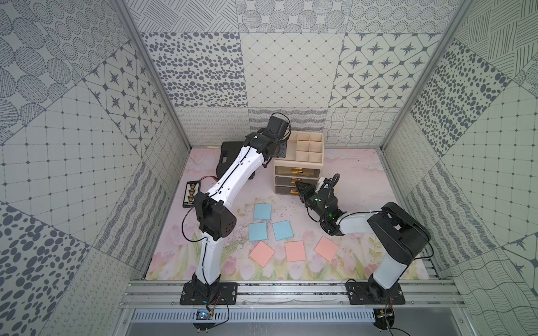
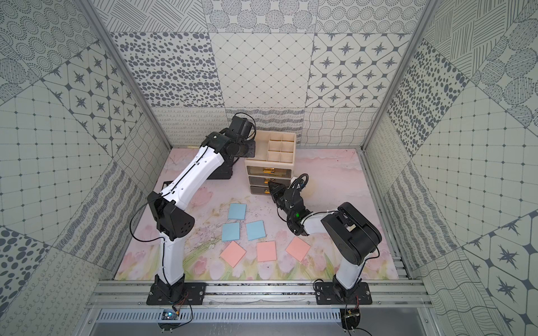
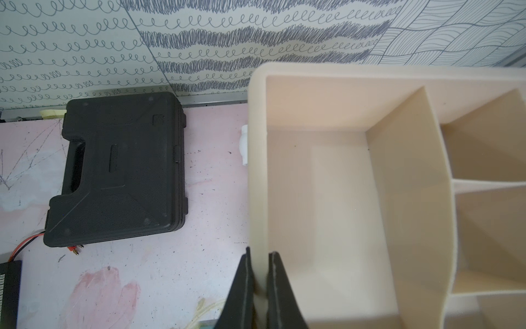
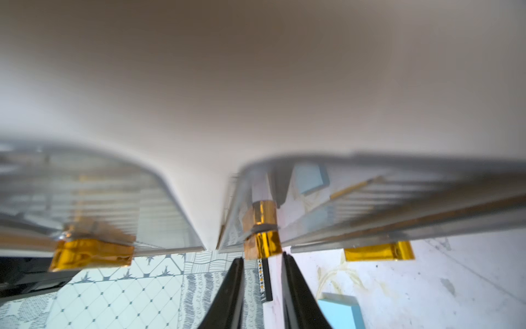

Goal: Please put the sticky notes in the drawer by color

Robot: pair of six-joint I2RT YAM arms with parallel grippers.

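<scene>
The beige cabinet (image 1: 276, 161) has stacked drawers with gold tabs. Its left rim stands between the fingertips of my left gripper, which is shut on that rim. Close at the drawer fronts, my right gripper is partly open, its fingers just below the middle drawer's gold tab (image 4: 266, 243); no grip on the tab shows. No drawer looks clearly pulled out. Blue sticky notes (image 1: 262, 211) lie on the table before the cabinet. Pink sticky notes (image 1: 261, 253) form a row nearer the front.
Left of the cabinet lies a black case (image 3: 117, 170). A small dark box with wires (image 1: 191, 193) sits at the left edge. The cabinet's top tray is empty. Table room to the cabinet's right (image 1: 358, 173) is free.
</scene>
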